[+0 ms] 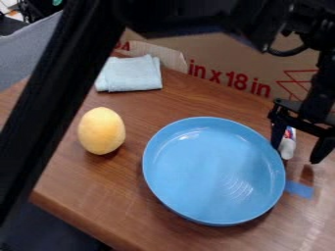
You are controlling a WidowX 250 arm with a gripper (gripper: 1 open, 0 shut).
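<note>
The black gripper (299, 145) is at the right, open, its fingers either side above a small white tube (288, 149) with red and blue markings, partly hidden by the near finger. A light blue plate (214, 172) lies on the wooden table just left of it. A yellow, peach-like fruit (101, 130) sits left of the plate, and a folded pale blue cloth (127, 74) lies at the back left.
A cardboard box (229, 68) stands along the back edge. A piece of blue tape (299, 189) is on the table right of the plate. Bare wood (170, 108) lies between cloth and plate. A black arm beam crosses the upper left.
</note>
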